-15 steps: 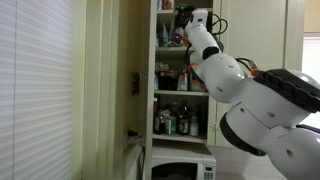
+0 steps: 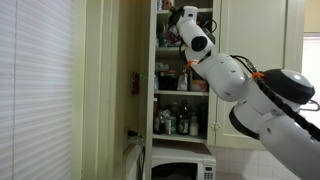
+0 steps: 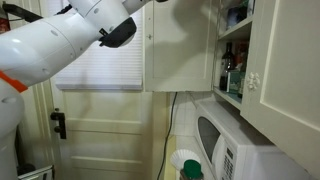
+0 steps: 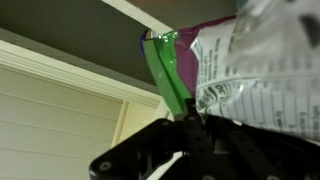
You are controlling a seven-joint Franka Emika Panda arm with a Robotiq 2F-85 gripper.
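A plastic packet [image 4: 172,72] in green, purple and whitish clear film fills the upper right of the wrist view. My gripper is shut on its lower edge, and the film hides part of the fingertips. In exterior view 1 the gripper [image 2: 176,17] is up at the top shelves of the open cupboard [image 2: 151,75], near its left side. There the packet is too small and dark to make out clearly. Exterior view 2 shows the arm [image 3: 75,40] but not the gripper.
Several jars and bottles [image 2: 182,122] stand on the lower cupboard shelf, with more goods above. A microwave [image 2: 180,155] sits below. The cupboard door [image 2: 240,120] is behind the arm on the right. A green-lidded container [image 3: 265,160] stands before the microwave.
Over the last second my gripper and wrist have shifted a little left at the top of the cupboard, with the arm turning. The cupboard's lower goods have not moved.
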